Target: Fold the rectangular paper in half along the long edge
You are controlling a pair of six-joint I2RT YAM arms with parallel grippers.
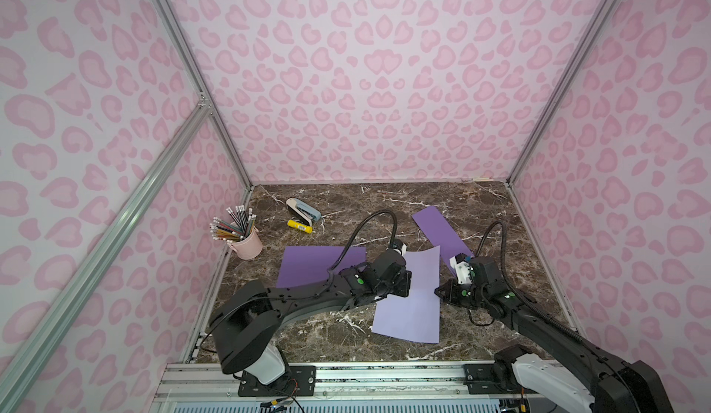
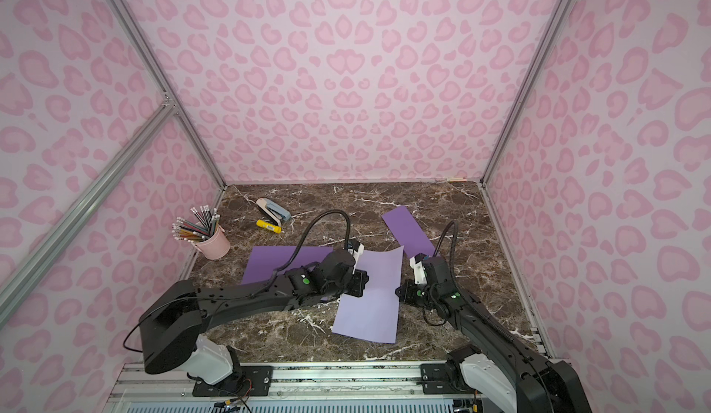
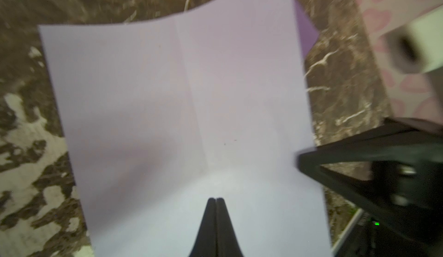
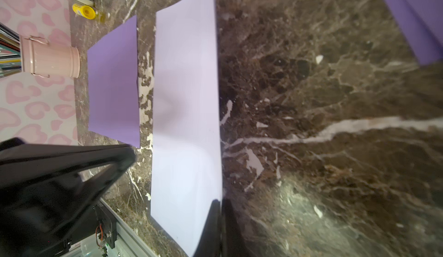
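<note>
The pale lilac paper (image 1: 418, 309) lies lengthwise in front of the arms, a faint crease running down its middle in the left wrist view. Its right long edge is lifted and bowed. On that edge my right gripper is shut, the paper's rim pinched between its fingertips. Above the paper hangs my left gripper, fingers pressed together and nothing between them. In the right wrist view the left gripper's dark fingers (image 4: 110, 158) stand over the paper's left side, clear of it.
A purple sheet (image 1: 318, 257) lies left of the paper, and a purple strip (image 1: 437, 227) behind it to the right. Further back left are a stapler (image 1: 305, 211), a yellow glue stick (image 1: 299, 225) and a pink pencil cup (image 1: 248, 245). The counter's back middle is clear.
</note>
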